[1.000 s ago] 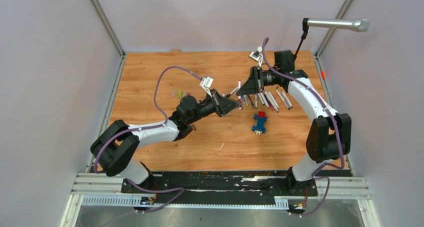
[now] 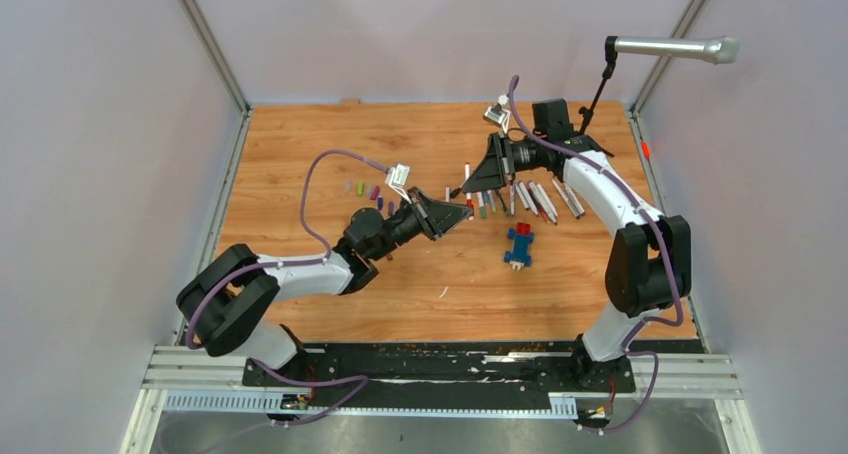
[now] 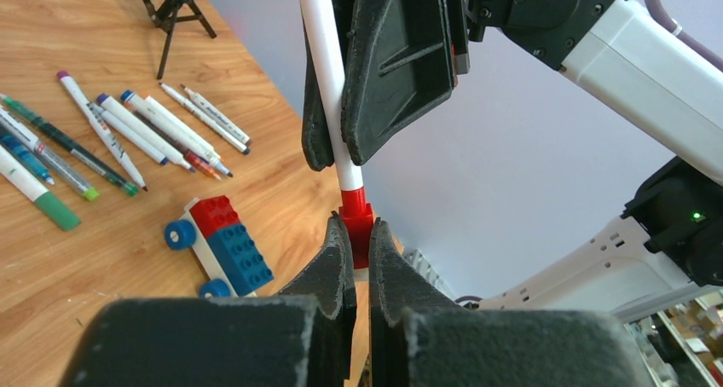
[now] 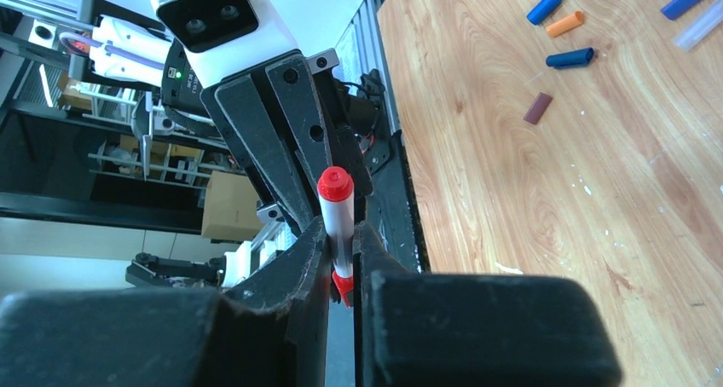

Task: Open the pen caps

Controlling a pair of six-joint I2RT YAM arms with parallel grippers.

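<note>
A white pen with red ends stands nearly upright in the left wrist view, its barrel between the fingers of my right gripper, which is shut on it. Its lower red collar meets a wider red cap. Right at that cap are the tips of my left gripper, fingers shut; the cap shows in the narrow notch between them, and whether they grip it I cannot tell. From the right wrist view, the red upper end rises above my right fingertips, and the lower red part is partly hidden.
Several pens lie at the right of the table, with a toy brick car nearer the front. Loose caps lie scattered on the left side. A tripod stands behind the pens. The table's front middle is mostly clear.
Both grippers have shifted a little to the left together, staying close to each other, with the pen held in the right one.
</note>
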